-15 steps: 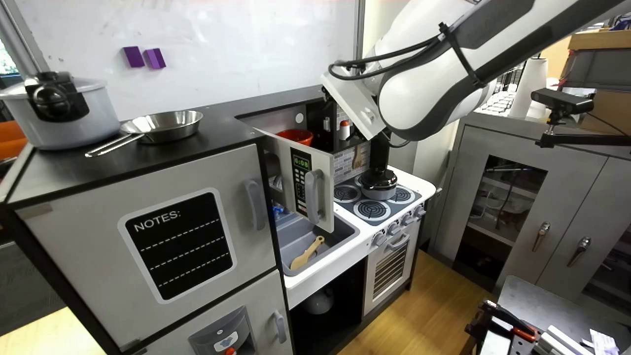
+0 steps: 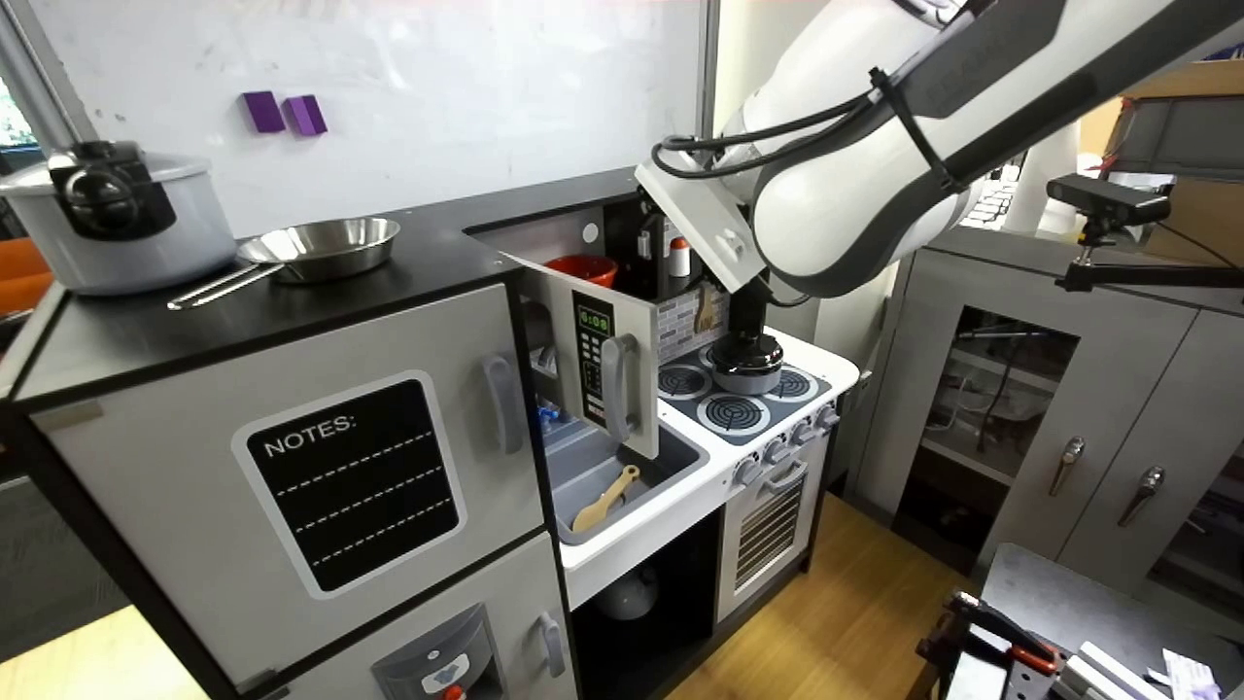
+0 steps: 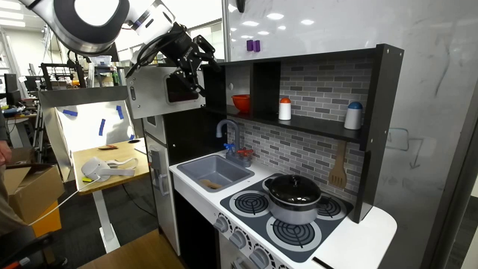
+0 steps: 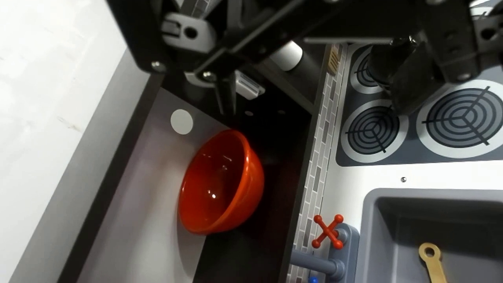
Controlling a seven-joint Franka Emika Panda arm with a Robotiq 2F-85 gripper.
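Observation:
My gripper is open in the wrist view, its two dark fingers wide apart with only background showing between them. Below the left finger, an orange-red bowl [image 4: 219, 181] sits in the shelf compartment, apart from the fingers. Exterior view 2 has the gripper [image 3: 209, 80] up beside the open microwave door [image 3: 150, 92], in front of the upper shelf; whether it touches the door I cannot tell. In exterior view 1 the arm hides the gripper, and the microwave door [image 2: 597, 362] stands swung out over the sink.
A lidded pot [image 3: 293, 197] stands on the stove [image 3: 246, 224]. In the sink [image 3: 215, 163] lies a wooden utensil [image 2: 606, 496]. Orange-capped [image 3: 285, 109] and blue-capped [image 3: 353, 116] shakers occupy the shelf. A metal pan [image 2: 332, 247] and a large pot [image 2: 175, 233] rest on the cabinet top.
Over the last second the arm has shifted slightly to the right and down in exterior view 1. The door, bowl, pots and utensil look unmoved.

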